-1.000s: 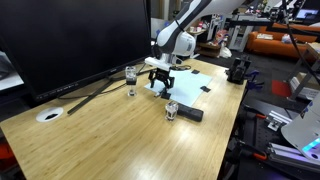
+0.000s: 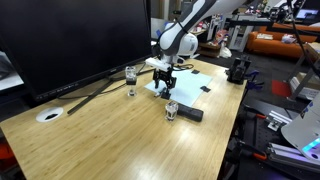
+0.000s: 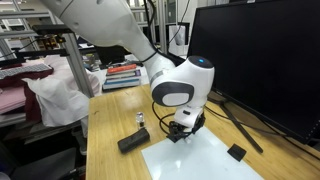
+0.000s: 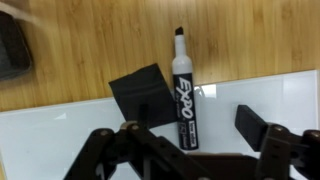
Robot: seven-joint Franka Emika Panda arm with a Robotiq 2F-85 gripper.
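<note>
A white and black EXPO marker lies partly on a white board and partly on the wood table, its black tip pointing away from the board. My gripper is over it with the fingers apart, one finger to its left and the other finger to its right. Clear gaps separate the fingers from the marker. Exterior view 2 has the gripper low over the board; the marker is hard to make out there.
A black square lies just left of the marker. Nearby are a dark block, a small jar and a clear bottle. A large monitor stands behind. The table's left half is mostly clear.
The arm and gripper stay over the same spot on the board, with only a slight shift visible. The surrounding objects have not moved.
</note>
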